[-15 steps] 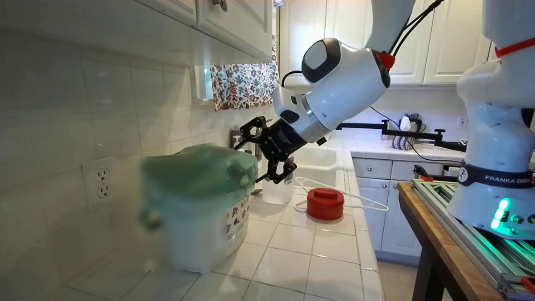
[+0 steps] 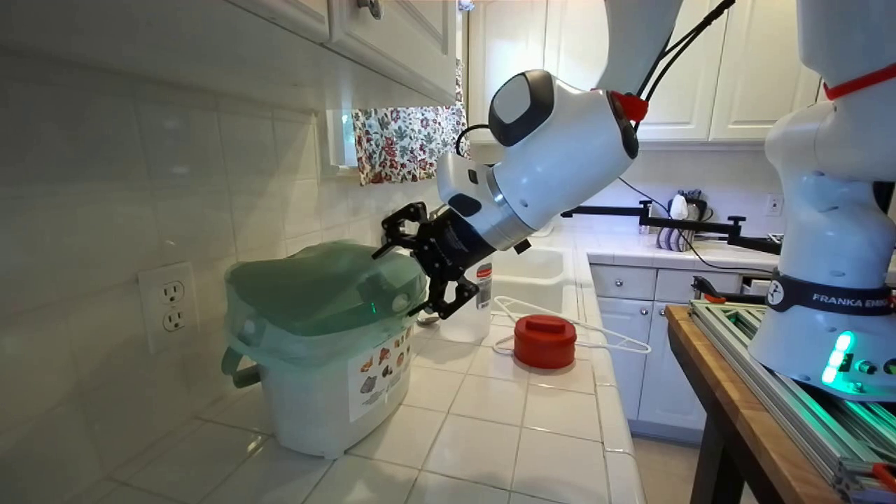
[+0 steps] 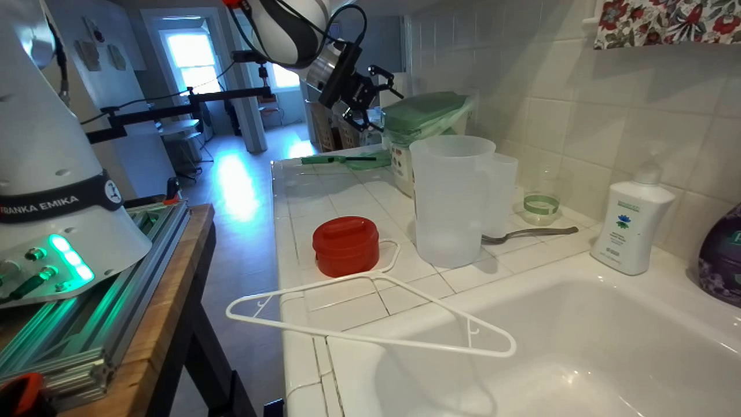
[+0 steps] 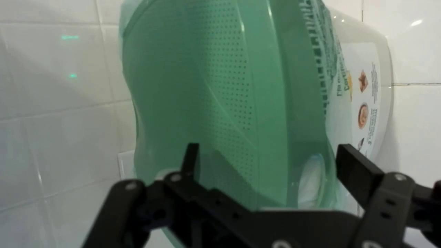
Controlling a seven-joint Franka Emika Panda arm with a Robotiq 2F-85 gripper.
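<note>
A white bin (image 2: 336,403) with a green lid (image 4: 231,82) and a thin green bag (image 2: 285,319) around its rim stands by the tiled wall. My gripper (image 2: 395,284) is tilted down at the bin's sink-facing side. Its fingers are open wide. In the wrist view, the two black fingers of the gripper span part of the green top, with the right finger (image 4: 355,169) by the bag's edge. Nothing is seen held. Whether a fingertip touches the bag cannot be told. In exterior view 2, a frosted pitcher (image 3: 451,208) hides much of the bin.
A red lidded container (image 2: 544,341) and a white hanger (image 3: 389,338) lie near the sink (image 3: 590,347). A spoon (image 3: 531,235), a glass (image 3: 541,205) and a soap bottle (image 3: 630,222) stand or lie along the wall side. Bare tiles lie in front of the bin.
My gripper has moved left and slightly down, closer over the bin, with its fingers still open. The bin's left part was blurred earlier and is sharp now; the bin sits slightly further left.
</note>
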